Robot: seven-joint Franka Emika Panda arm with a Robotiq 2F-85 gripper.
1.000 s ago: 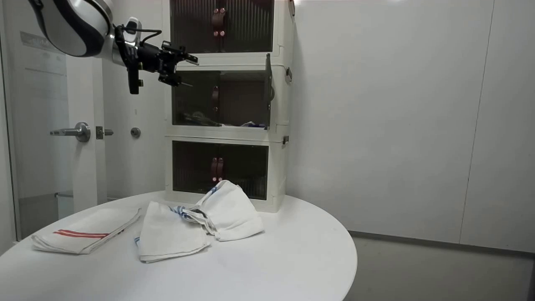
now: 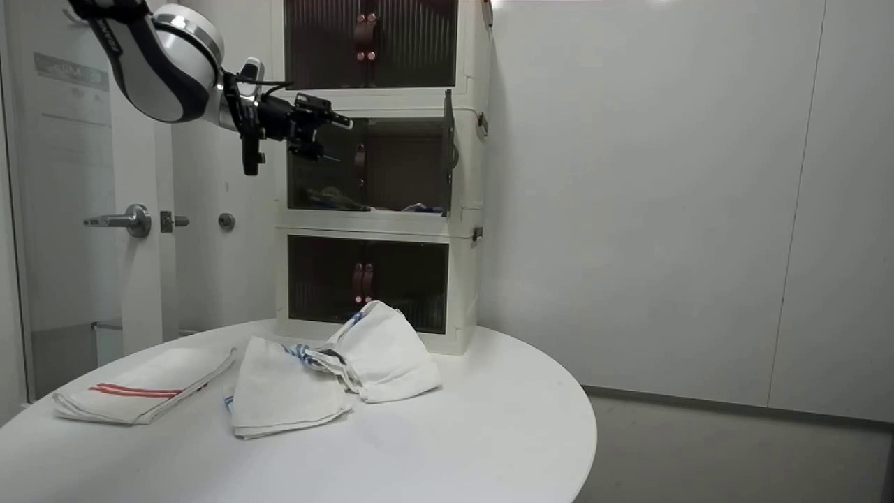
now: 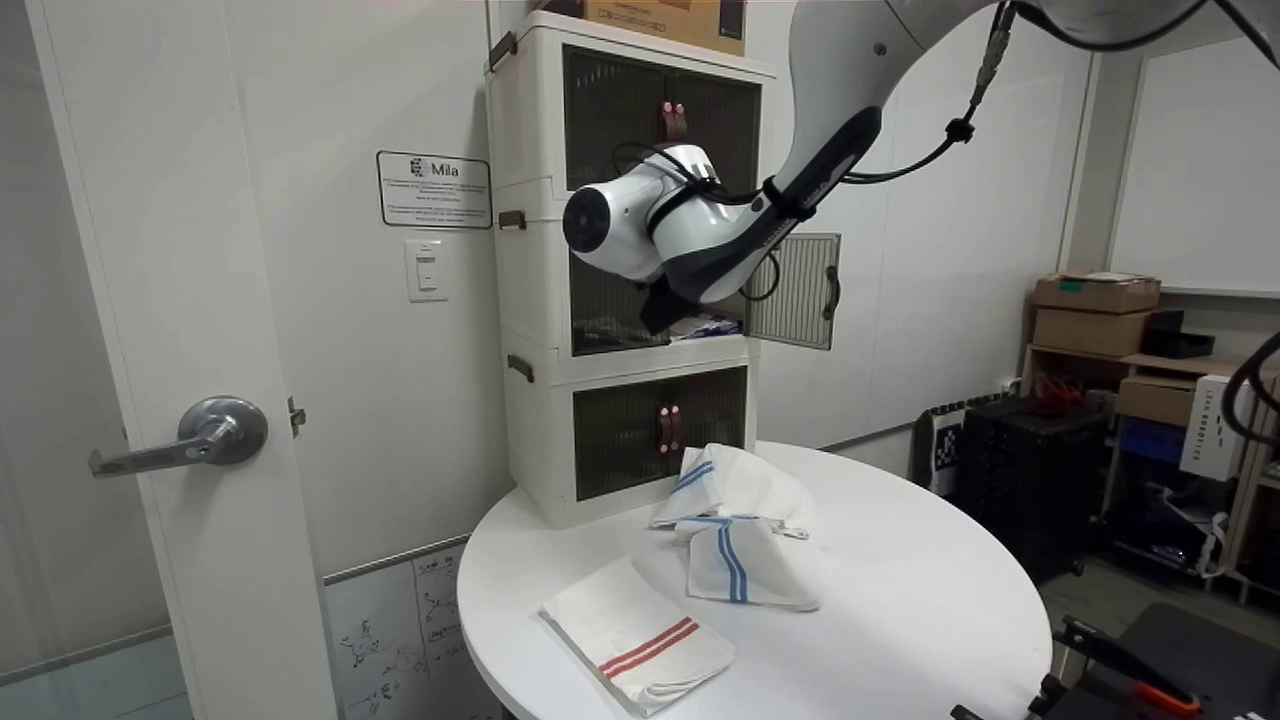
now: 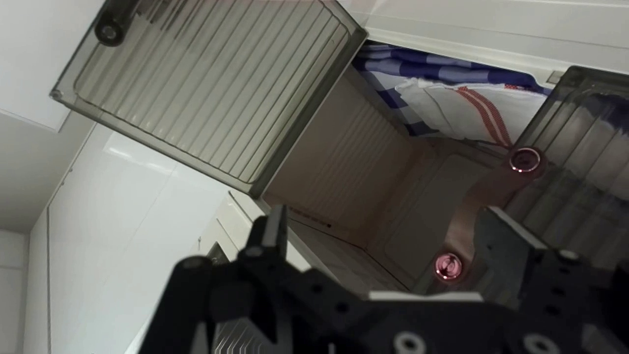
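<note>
My gripper [image 2: 335,138] is open in front of the cabinet's middle section, its fingers [image 4: 274,233] wide apart with nothing held. Of that section's two doors, the ribbed right door [image 3: 798,292] stands swung open. The left door [image 4: 575,153] is shut, and its dark red strap handle [image 4: 466,221] appears between my fingers in the wrist view, though whether it lies at their depth I cannot tell. Inside the compartment are a blue-checked cloth [image 4: 392,65] and a white cloth with red stripes [image 4: 445,106]. The gripper is hidden behind the arm in exterior view 2.
On the round white table [image 2: 494,436] lie a red-striped towel [image 3: 642,636] and two blue-striped white towels [image 3: 756,564] close together. The top doors [image 2: 369,42] and bottom doors [image 2: 369,281] of the cabinet are shut. The table's right side is clear.
My arm and gripper have moved to the right and somewhat lower in exterior view 1, across the middle section. The towels and cabinet doors look the same.
</note>
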